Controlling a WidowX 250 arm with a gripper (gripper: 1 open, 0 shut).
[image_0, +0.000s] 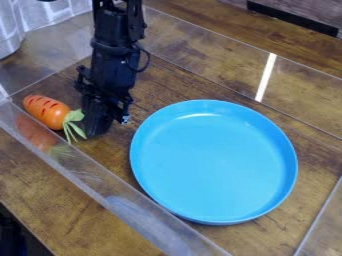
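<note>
An orange toy carrot (48, 112) with pale green leaves lies on the wooden surface at the left, beside the transparent wall. My black gripper (94, 114) is low at the leafy end of the carrot, just right of it. Its fingertips are dark and overlap, so whether they are open or shut on something cannot be made out. A large light blue plate (214, 160) lies to the right of the gripper.
A transparent wall (150, 222) runs along the near left side. A white cylindrical object (8, 28) stands at the upper left. Bare wood fills the area behind the plate.
</note>
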